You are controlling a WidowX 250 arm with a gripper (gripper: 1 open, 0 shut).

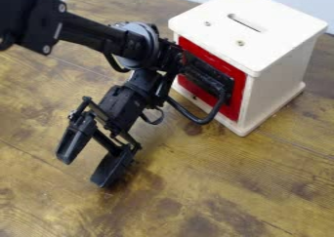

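Note:
My gripper (94, 151) hangs low over the wooden floor, left of a white wooden box (271, 60), its two black fingers spread apart with nothing visible between them. The box has a slot and screws on top and a red front panel (231, 106), partly hidden behind my arm, its black wrist camera and cable.
The brown wooden surface (196, 192) is clear in front, to the left and to the right of the box. A pale wall runs along the back edge.

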